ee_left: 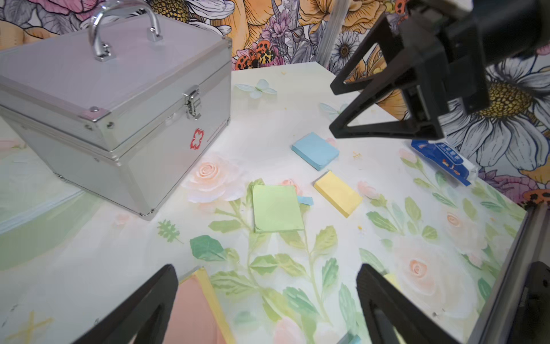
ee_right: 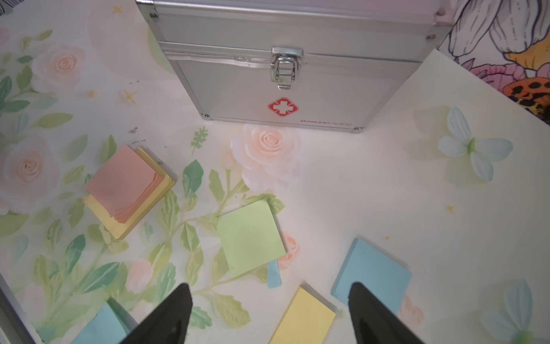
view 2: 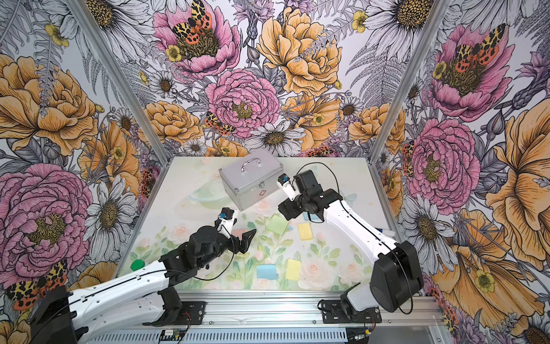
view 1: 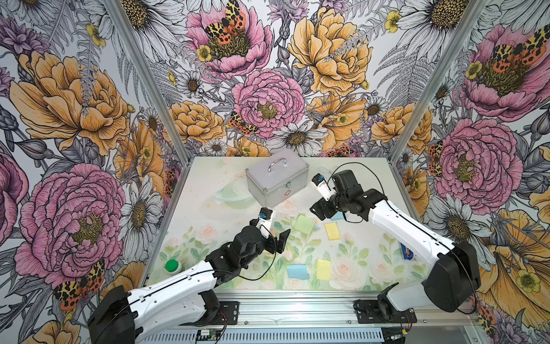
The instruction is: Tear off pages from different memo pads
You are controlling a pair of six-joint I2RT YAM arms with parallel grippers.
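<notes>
My left gripper is open above the table near a pink-on-yellow pad (ee_right: pixel 127 184). My right gripper, also open, is raised right of the case, in the upper right of the left wrist view. A green pad (ee_right: pixel 250 238) lies at the middle with a small blue slip under its edge. To the right of it are a blue pad (ee_left: pixel 315 148) and a yellow pad (ee_left: pixel 337 192). Blue paper (view 1: pixel 298 271) and yellow paper (view 1: pixel 323 269) lie near the front edge.
A silver first-aid case (view 1: pixel 277 183) stands at the back middle. A green-lidded jar (view 1: pixel 172 265) is at front left, and a blue packet (ee_left: pixel 442 159) at the right edge. The back right is mostly clear.
</notes>
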